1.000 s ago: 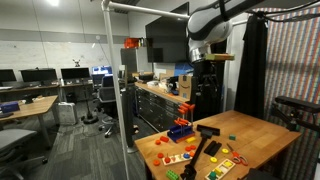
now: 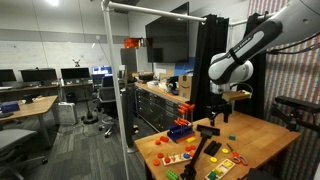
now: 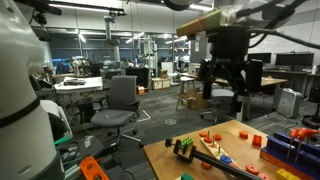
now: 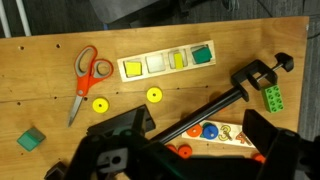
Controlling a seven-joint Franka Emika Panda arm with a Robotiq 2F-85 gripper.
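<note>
My gripper is open above the wooden table (image 4: 45, 100), its dark fingers (image 4: 120, 125) apart at the lower part of the wrist view. No object shows held between them. Below lies a wooden board with yellow, white and green blocks (image 4: 167, 62). Orange-handled scissors (image 4: 90, 78) rest to its left. A black bar clamp (image 4: 215, 108) runs diagonally under the gripper, with a strip of coloured round pieces (image 4: 215, 132) beside it, partly covered by a finger. In exterior view 2 the gripper (image 3: 237, 100) hangs well above the tabletop.
Yellow discs (image 4: 154, 95), a green cube (image 4: 31, 139) and a green brick (image 4: 273, 98) lie loose. A blue bin (image 3: 290, 155) with red items stands at the table's edge. Bare wood shows around the scissors and along the far side.
The arm has moved rightward and lower over the table in exterior view 1. The objects on the table appear unmoved.
</note>
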